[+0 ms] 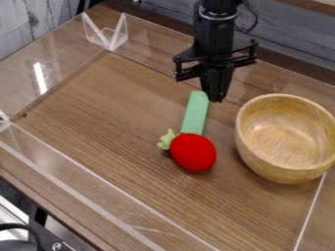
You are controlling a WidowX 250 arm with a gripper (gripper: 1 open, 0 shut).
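My black gripper [214, 65] hangs at the top centre, shut, with nothing visible between its fingers. Just below it on the wooden surface lies a green bar [195, 112]. A red object with a leafy top, like a toy strawberry or tomato [193, 153], lies at the near end of the bar. To the right sits a tan bowl [283, 152], empty.
A clear plastic piece [105, 29] stands at the upper left, and a grey edge runs along the back right. The left and front of the wooden surface are largely clear. A dark item [16, 235] shows at the lower left corner.
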